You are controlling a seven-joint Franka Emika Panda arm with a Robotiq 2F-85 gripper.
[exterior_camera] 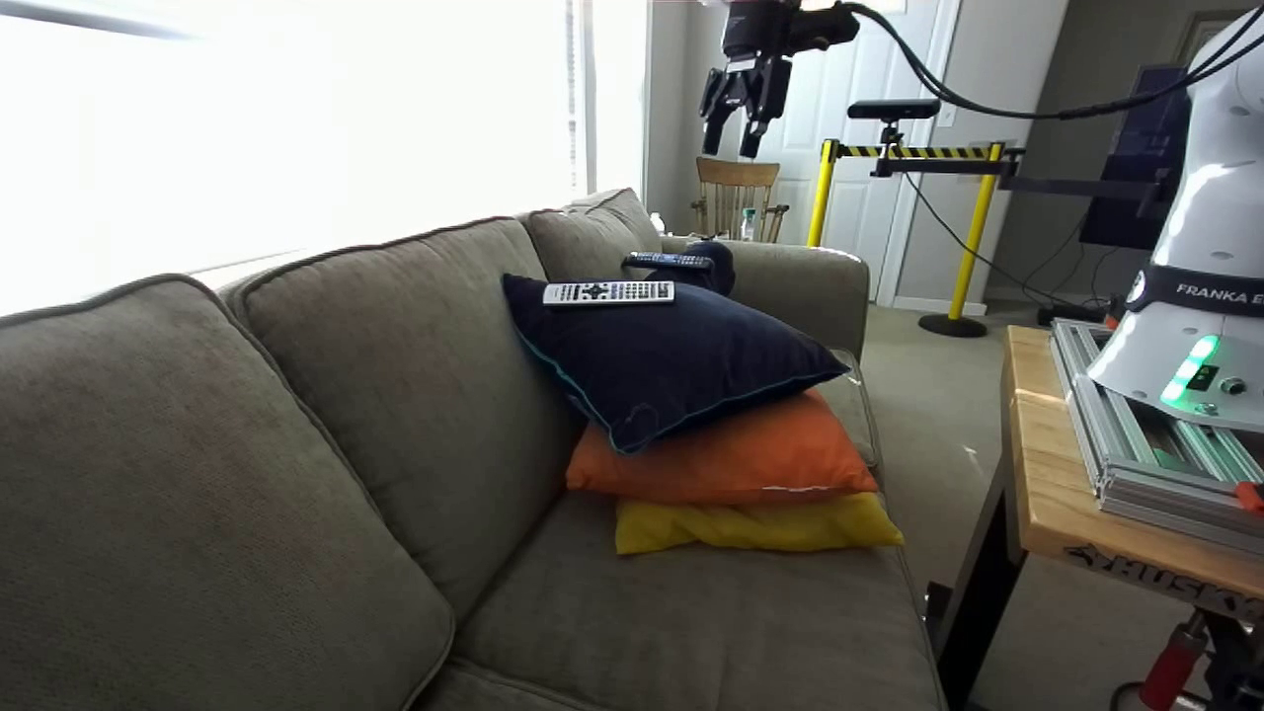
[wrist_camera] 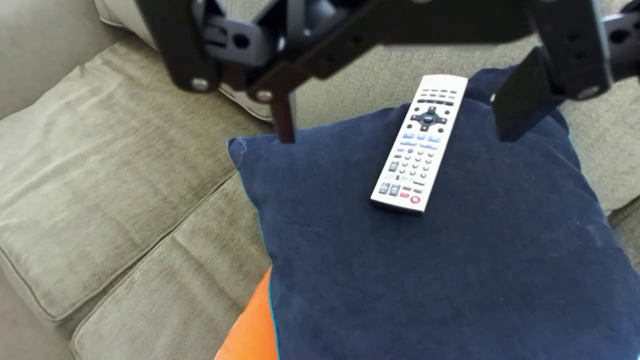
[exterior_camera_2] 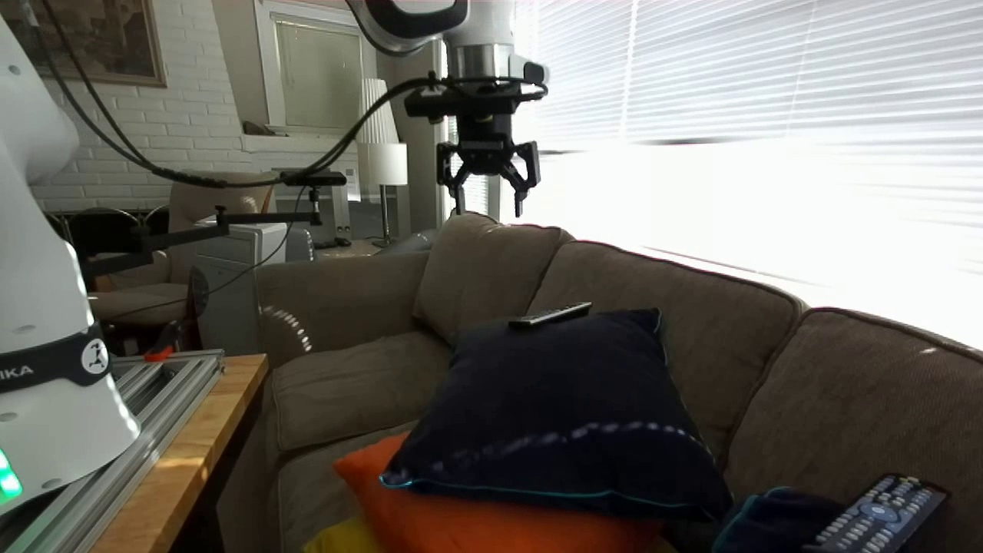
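Note:
A white remote (wrist_camera: 418,147) with dark buttons lies flat on the navy pillow (wrist_camera: 456,258), close to the couch back. The same white remote (exterior_camera: 609,292) shows on top of the pillow stack in the first exterior view. My gripper (exterior_camera: 741,148) hangs high above the couch, well clear of the pillow, its fingers pointing down. It is open, and nothing lies between its fingers. In the wrist view the remote appears in the gap between the fingers, but lower down. A second, darker remote (exterior_camera_2: 882,516) rests on a dark blue object by the couch's far arm.
Under the navy pillow are an orange pillow (exterior_camera: 735,456) and a yellow pillow (exterior_camera: 758,525). The couch backrest (exterior_camera: 403,344) rises behind the stack. The wooden table (exterior_camera: 1066,498) bearing the arm's base stands opposite. The air above the pillows is free.

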